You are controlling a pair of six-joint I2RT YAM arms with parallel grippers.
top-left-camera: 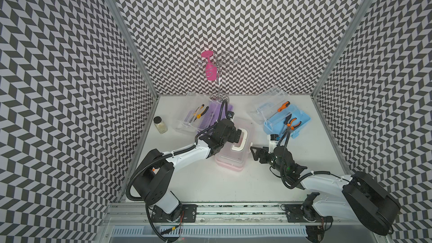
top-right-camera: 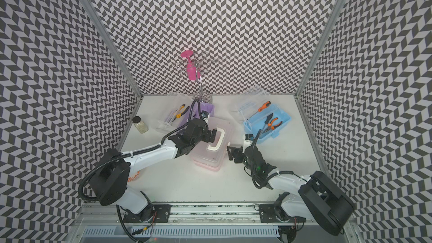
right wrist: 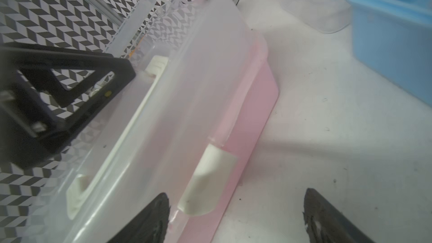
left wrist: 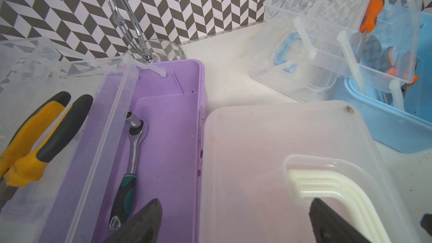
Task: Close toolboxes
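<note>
The pink toolbox (top-left-camera: 230, 157) stands mid-table with its clear lid down and a white handle (top-right-camera: 217, 139) on top. On its right side, the white latch (right wrist: 209, 182) sticks out from the pink wall, unfastened, in the right wrist view. My right gripper (top-left-camera: 253, 153) is beside that side, its fingers (right wrist: 155, 218) apart with nothing between them. Over the lid is my left gripper, open and empty. Behind to the left, the purple toolbox (left wrist: 171, 117) has its clear lid folded open. The blue toolbox (top-left-camera: 300, 116) at the back right is open too.
A ratchet (left wrist: 130, 171) lies in the purple box; yellow-black pliers (left wrist: 45, 139) show through its lid. Orange-handled tools (top-left-camera: 294, 123) lie in the blue box. A metal stand with a pink glass (top-left-camera: 210, 69) is at the back, a jar (top-left-camera: 160, 125) at left. The front table is clear except for an orange object at the left, by my left arm.
</note>
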